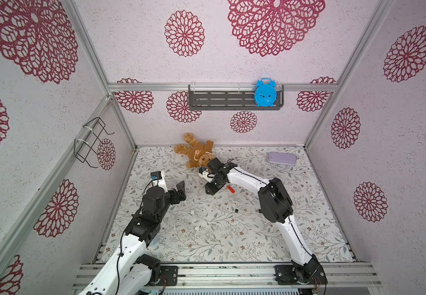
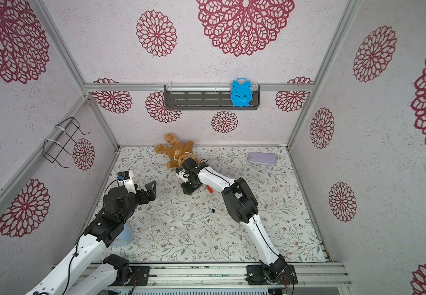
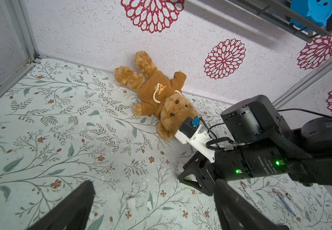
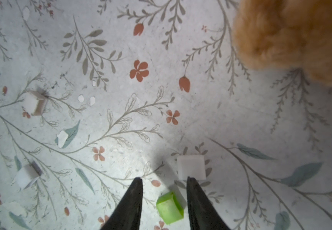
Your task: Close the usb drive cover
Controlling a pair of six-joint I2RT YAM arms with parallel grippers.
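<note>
In the right wrist view a small green block-like piece (image 4: 169,209) rests on the tabletop, in the gap of my right gripper, whose fingers stand open around it. A small red piece (image 1: 230,188) lies just right of that gripper in the top left view. Which of the small pieces is the usb drive or its cover, I cannot tell. My left gripper (image 1: 180,192) hangs open over the left part of the table, with nothing between its fingers.
A brown teddy bear (image 3: 164,95) lies behind the right gripper. White blocks (image 4: 191,167) and a small black piece (image 1: 236,211) are scattered around. At the back right sits a purple case (image 1: 281,158). The front middle is mostly clear.
</note>
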